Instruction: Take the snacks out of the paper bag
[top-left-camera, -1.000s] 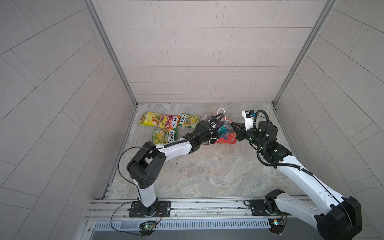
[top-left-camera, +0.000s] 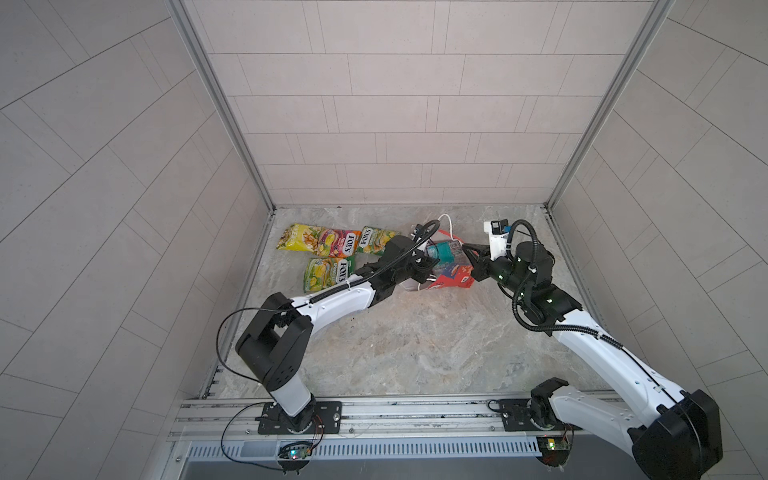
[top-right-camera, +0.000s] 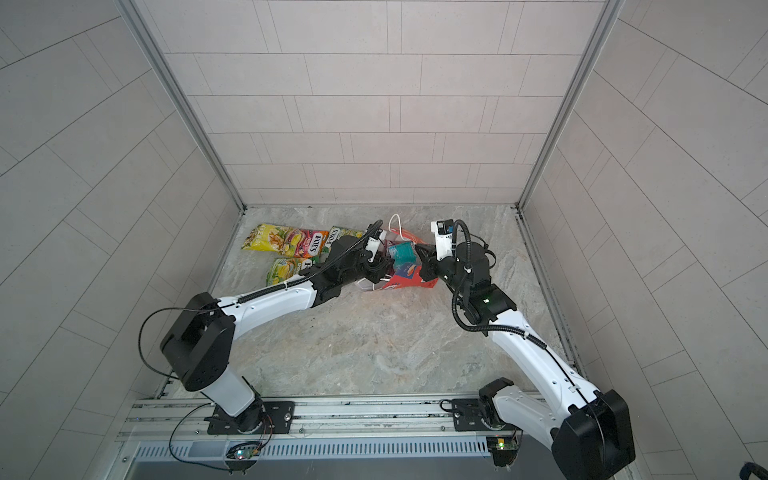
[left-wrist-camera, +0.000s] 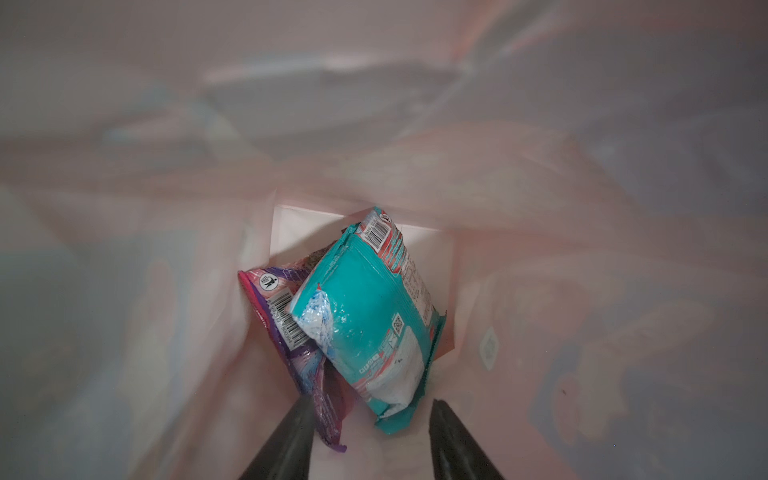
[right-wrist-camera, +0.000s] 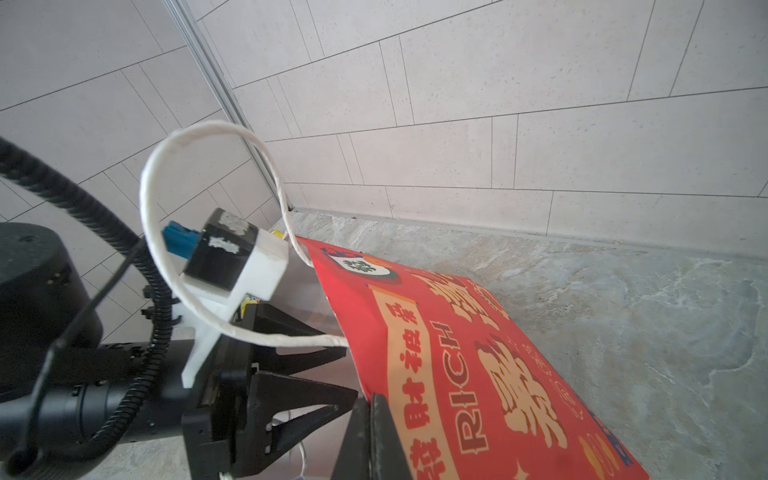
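The red paper bag (right-wrist-camera: 480, 368) stands in the middle, its white handle looping up. My left gripper is open at its mouth, fingers pointing in. Inside, a teal snack pack (left-wrist-camera: 368, 312) lies partly over a purple-pink one (left-wrist-camera: 284, 320); neither is between the fingers. My right gripper is shut at the bag's edge; whether paper is pinched between its fingertips is hard to tell.
Several FOX'S packs, such as the red one (top-left-camera: 336, 242) and a green one (top-left-camera: 324, 276), lie left of the bag. The front of the marble floor (top-left-camera: 424, 344) is clear; tiled walls surround it.
My left arm drew back slightly at the bag over the last second. My right arm looks unchanged.
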